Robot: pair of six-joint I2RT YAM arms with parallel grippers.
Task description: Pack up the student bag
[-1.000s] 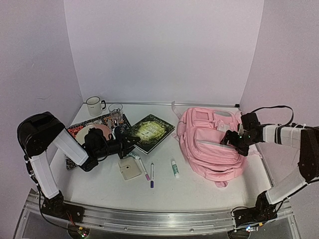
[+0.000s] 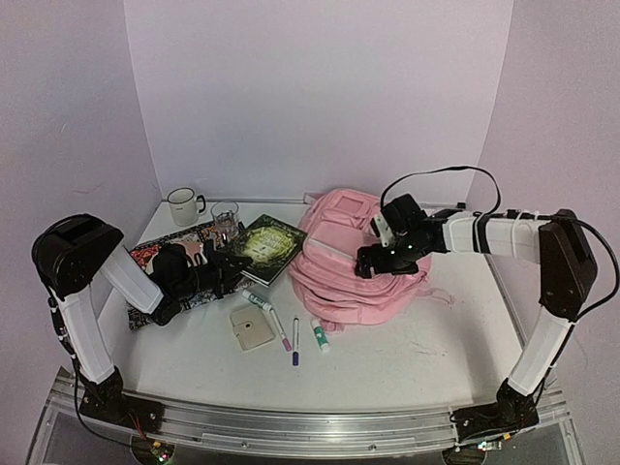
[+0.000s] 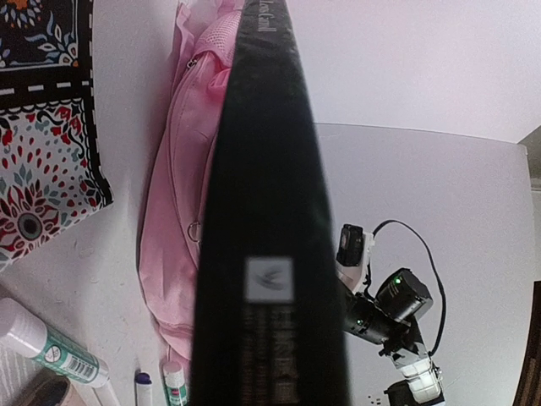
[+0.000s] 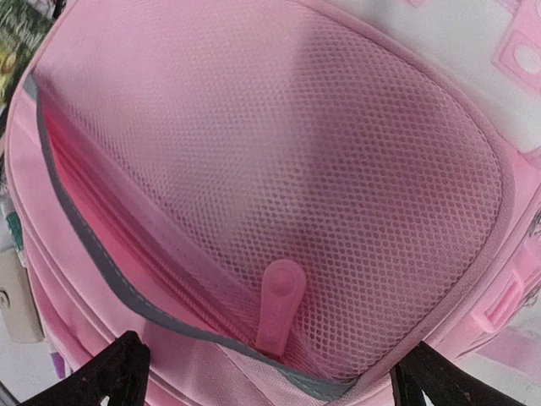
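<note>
The pink backpack [image 2: 339,281] lies on the table right of the middle, tilted. A front pocket gapes in the right wrist view, with mesh [image 4: 338,144] and a pink zip pull [image 4: 280,304] showing. My right gripper [image 2: 364,262] is over the bag; its black fingers [image 4: 114,376] stand wide apart, with bag fabric between them. My left gripper [image 2: 242,262] is shut on the dark green book [image 2: 274,242], whose right edge overlaps or touches the bag's left side. In the left wrist view the book's spine [image 3: 266,186] fills the middle, hiding the fingertips.
Left of the bag lie a beige case [image 2: 252,327], glue sticks [image 2: 320,335] and markers [image 2: 295,344]. A patterned cloth [image 2: 145,315], a glass [image 2: 225,215] and a white mug [image 2: 182,206] are at the back left. The front right table is clear.
The backpack has slid left along with my right gripper, coming up against the book and the right glue stick, which has shifted left. The book has edged left with my left gripper.
</note>
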